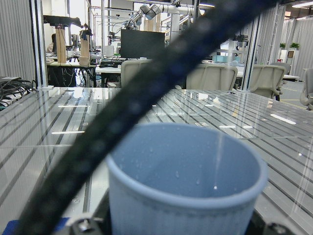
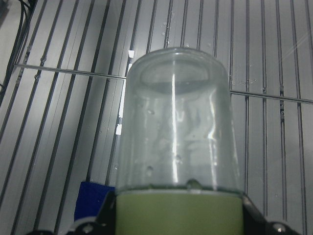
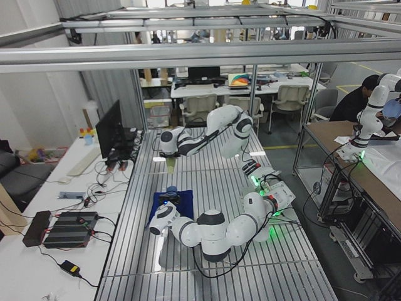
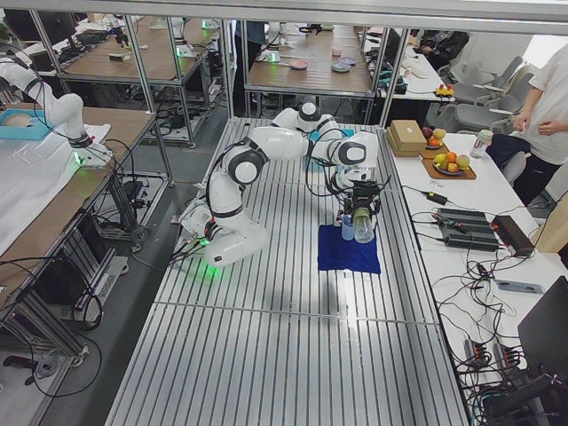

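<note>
A light-blue cup (image 1: pixel 183 215) fills the lower left wrist view, upright with droplets inside; my left gripper (image 3: pixel 168 199) is shut on it over a dark blue cloth (image 3: pixel 156 212) on the slatted table (image 4: pixel 266 355). My right gripper (image 3: pixel 168 157) is shut on a clear cup with a green band (image 2: pixel 178 127), which is tipped and held above the table, near the blue cloth as seen in the right wrist view. In the camera right view the clear cup (image 4: pixel 362 229) overlaps the blue cup, so their spacing is hard to judge there.
A side table (image 3: pixel 62 263) carries a monitor (image 3: pixel 109 132), black boxes and cables along one edge. The metal table is largely clear around the cloth. An overhead aluminium frame (image 3: pixel 207 53) spans the workspace.
</note>
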